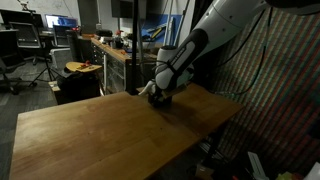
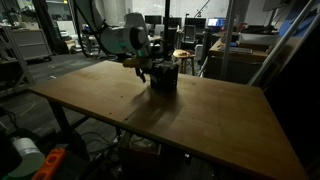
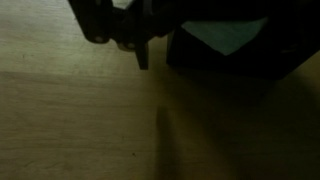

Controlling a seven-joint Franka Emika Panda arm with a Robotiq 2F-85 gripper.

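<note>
A black box stands on the wooden table, near its far side. Something pale, perhaps cloth, shows at the box's opening in the wrist view; its full shape is hidden in the dark. My gripper is low and close beside the box, pointing down. In the wrist view my open gripper appears at the top, left of the box, above bare wood. Nothing shows between its fingers, though that picture is very dark. Whether a finger touches the box cannot be told.
The wooden table is bare across its left and near parts. Behind it stand a stool, office chairs and desks with monitors. A ridged partition rises at the right.
</note>
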